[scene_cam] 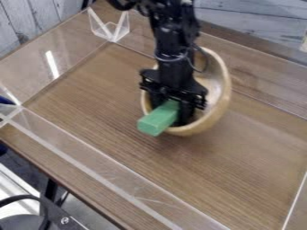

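Note:
My black gripper (177, 106) reaches down from the top centre over a pale wooden bowl (214, 106), shut on a green object (157, 121) that juts out toward the lower left at the bowl's front rim. The image is blurred, and the fingertips are hard to make out.
The wooden table (108, 171) is mostly clear to the left and front. A clear, V-shaped plastic piece (109, 27) stands at the back left. Black cables lie at the lower left edge, beyond the table.

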